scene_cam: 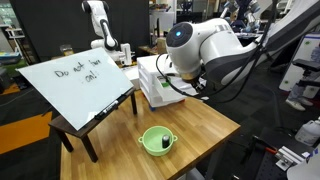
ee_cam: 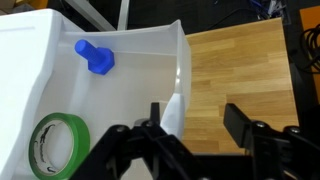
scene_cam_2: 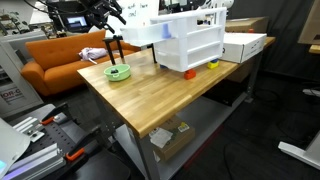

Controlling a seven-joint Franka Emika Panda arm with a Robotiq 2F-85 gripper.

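In the wrist view my gripper is open, its two dark fingers apart. The edge of a white open-topped drawer (ee_cam: 182, 65) runs up between them, nearer the left finger; whether it is touched cannot be told. Inside the drawer lie a blue bolt-like piece (ee_cam: 97, 56) and a green roll of tape (ee_cam: 77, 145). In the second exterior view, the drawer (scene_cam_2: 140, 33) juts from a white storage unit (scene_cam_2: 197, 42). My arm (scene_cam: 195, 50) hides much of the unit in the first exterior view.
A green bowl (scene_cam: 145, 143) with a small dark item stands on the wooden table (scene_cam: 113, 153). A white board (scene_cam: 82, 85) leans on a dark stand at the left. Red (scene_cam_2: 190, 74) and yellow (scene_cam_2: 213, 65) pieces sit before the unit. The table's front is mostly clear.
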